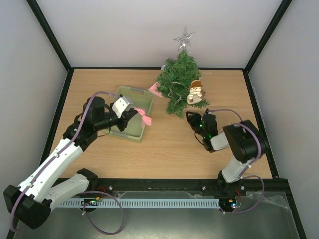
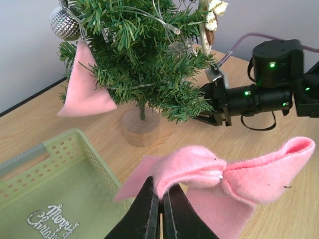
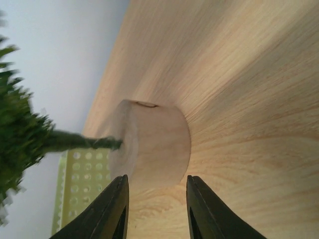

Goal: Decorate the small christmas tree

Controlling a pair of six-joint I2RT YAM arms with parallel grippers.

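My left gripper is shut on a pink felt bow [image 2: 259, 177], held over the right rim of the green basket [image 1: 143, 132]. The small Christmas tree [image 1: 177, 79] carries a silver star [image 1: 184, 40], a Santa-like ornament [image 1: 195, 94], a pink felt piece [image 2: 84, 94] and a silver ball [image 2: 65, 22]. In the right wrist view my right gripper is partly open, nothing between its fingers, low beside the tree's wooden base [image 3: 159, 144].
A silver Merry Christmas ornament [image 2: 52, 221] lies in the basket. The front middle of the wooden table [image 1: 164, 159] is clear.
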